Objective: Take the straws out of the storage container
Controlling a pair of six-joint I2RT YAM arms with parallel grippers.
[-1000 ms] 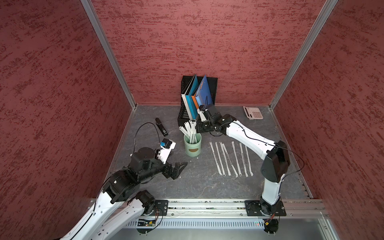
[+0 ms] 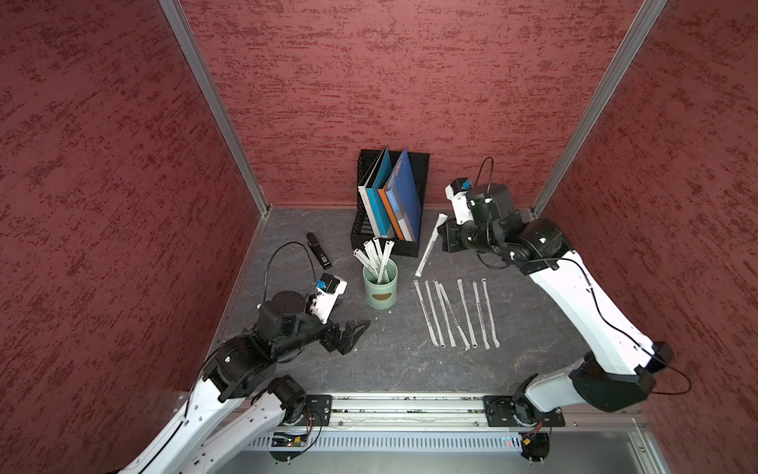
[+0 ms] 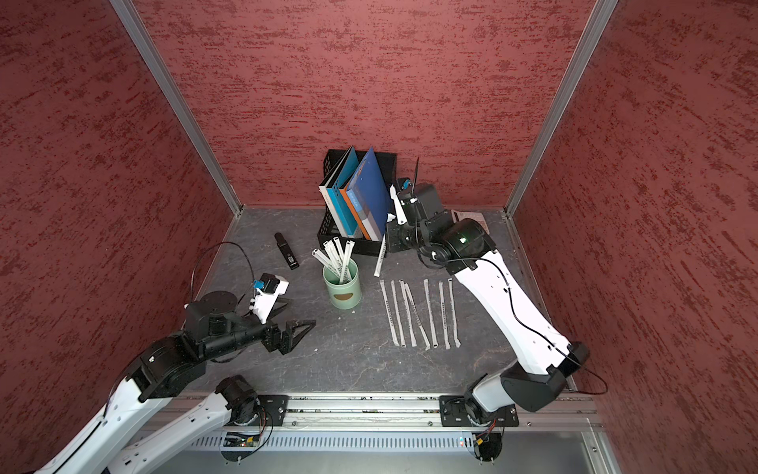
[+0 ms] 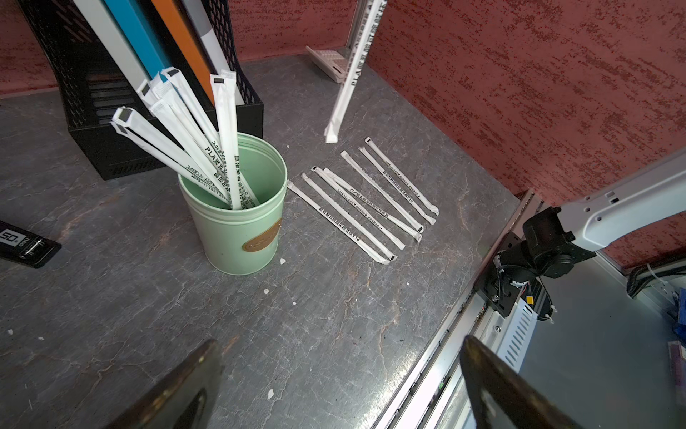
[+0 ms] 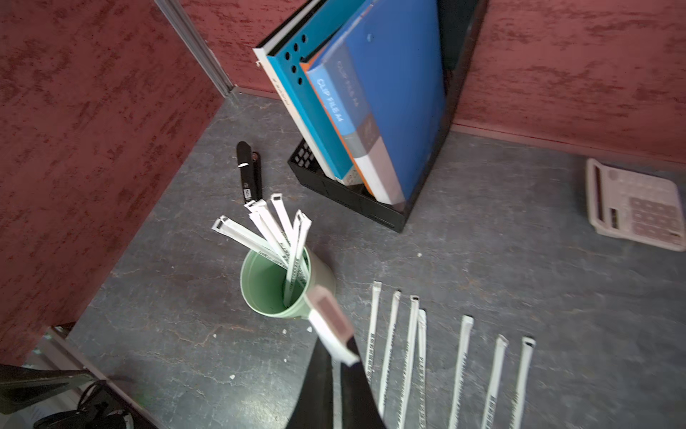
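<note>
A green container [image 2: 379,292] at mid-table holds several paper-wrapped straws [image 4: 227,143], leaning out of its top. To its right, several wrapped straws [image 5: 461,361] lie in a loose row on the table. My right gripper [image 2: 444,230] is raised right of the container, shut on two straws, which hang downward at a slant in the top views. My left gripper stands open at the front left, apart from the container, with nothing between its fingers.
A black file holder [image 5: 346,203] with folders stands behind the container. A black stapler-like object [image 2: 317,249] lies to its left, and a pale calculator [image 5: 636,203] at the back right. The front centre of the table is clear.
My right gripper has risen and moved right, away from the container, with two straws that now show clear of it. The left arm has not moved.
</note>
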